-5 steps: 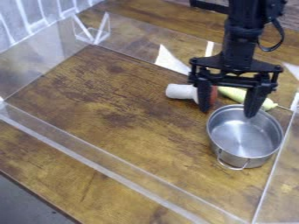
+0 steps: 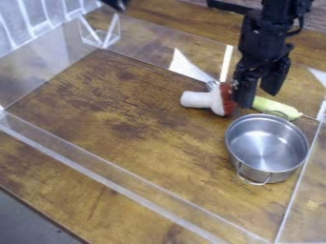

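My black gripper (image 2: 258, 88) hangs at the upper right of the camera view, open, its fingers over a small cluster of objects. Beneath and left of it lie a white cylindrical object (image 2: 196, 99) and a red item (image 2: 227, 103), partly hidden by the gripper, with a fork-like utensil near them. A pale green corn-like object (image 2: 277, 110) lies to the right, behind the steel pot (image 2: 265, 145), which stands empty at the front right.
A wooden table (image 2: 109, 110) fills the area, bounded by clear plastic walls. The left and middle of the surface are clear. A white triangular piece (image 2: 188, 67) sits at the back.
My gripper has turned and moved back from above the pot's rim, uncovering more of the red item and the pot.
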